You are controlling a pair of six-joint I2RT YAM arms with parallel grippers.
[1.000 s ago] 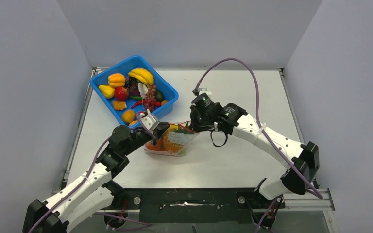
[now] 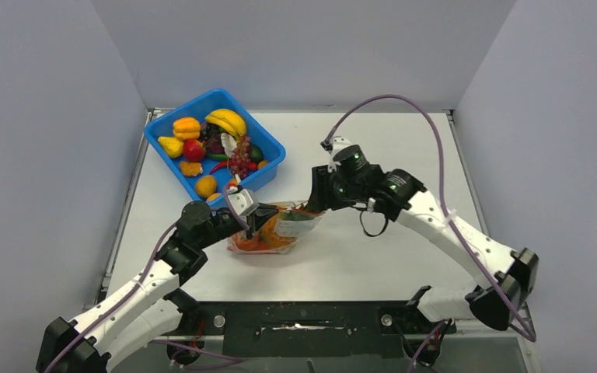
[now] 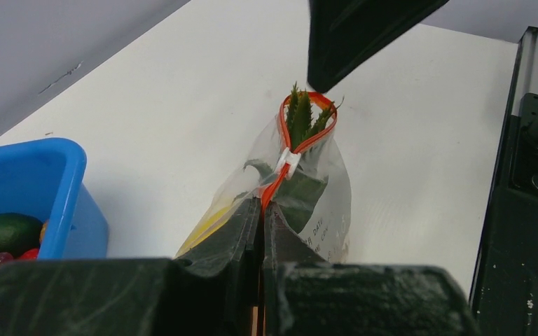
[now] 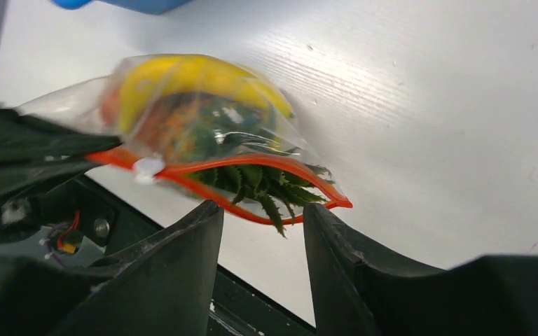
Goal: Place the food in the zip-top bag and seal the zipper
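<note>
A clear bag with an orange zipper rim holds food on the table. Through its side, the right wrist view shows something yellow. Green spiky leaves poke out at the bag's far end, where the orange rim gapes. The white slider sits on the zipper between that gap and my left gripper, which is shut on the zipper edge. My right gripper is part open just off the gaping end, its fingers apart with nothing gripped between them.
At the back left stands a blue bin filled with fruit and vegetables, close behind the bag and left arm. The white table is clear to the right and in front.
My right gripper has drawn back slightly to the right and its arm has shifted right. The bag has sagged slightly toward the front; the left arm has moved only slightly.
</note>
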